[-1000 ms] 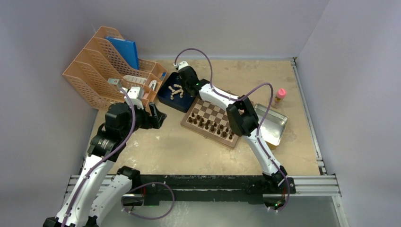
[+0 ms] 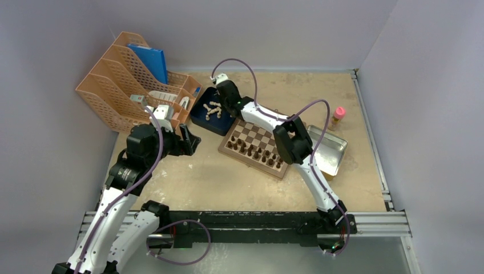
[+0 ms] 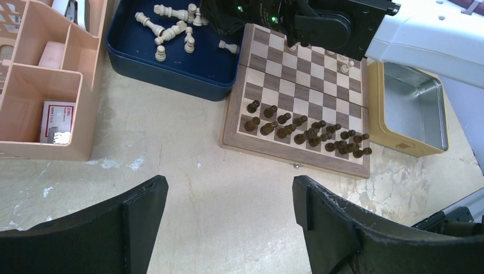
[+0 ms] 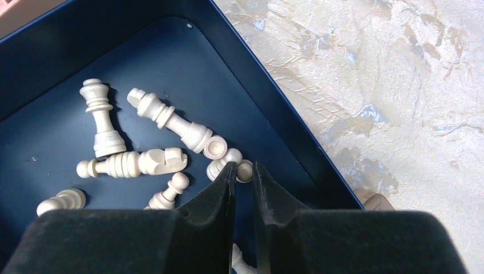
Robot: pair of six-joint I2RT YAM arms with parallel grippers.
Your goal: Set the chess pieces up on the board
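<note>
The chessboard (image 3: 285,80) holds dark pieces (image 3: 268,128) along its near side and a few white pieces (image 3: 345,67) on the far side. White pieces (image 4: 105,125) lie in the navy bin (image 2: 202,120). My right gripper is down in the bin, its fingertips close around the round end of a small white piece (image 4: 244,170); whether it grips it is unclear. My left gripper stands open and empty above bare table, left of the board.
A tan organizer (image 2: 114,85) stands at back left. A metal tin (image 2: 328,148) and a pink-capped bottle (image 2: 338,114) are on the right. The front middle of the table is clear.
</note>
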